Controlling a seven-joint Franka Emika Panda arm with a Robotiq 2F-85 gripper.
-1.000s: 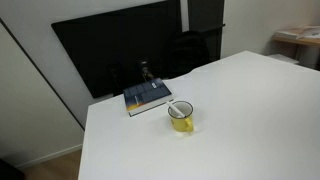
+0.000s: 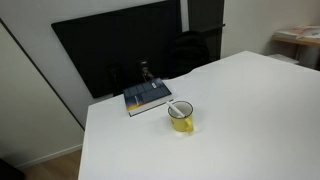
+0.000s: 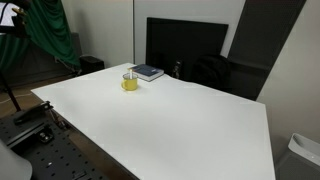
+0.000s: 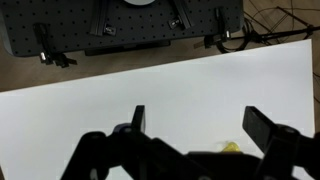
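A yellow mug with a pale interior stands upright on the white table, a light stick-like item leaning out of it. The second exterior view shows the same mug near the table's far left part. In the wrist view my gripper is open, its dark fingers wide apart over white tabletop, with nothing between them. Only a small yellow patch of the mug shows there, the rest hidden behind the gripper. Exterior view 1 does not show the gripper.
A dark blue book lies behind the mug, close to the table's back edge. Past that edge are a black panel and a dark backpack. Most of the white table is bare. A perforated black plate borders it.
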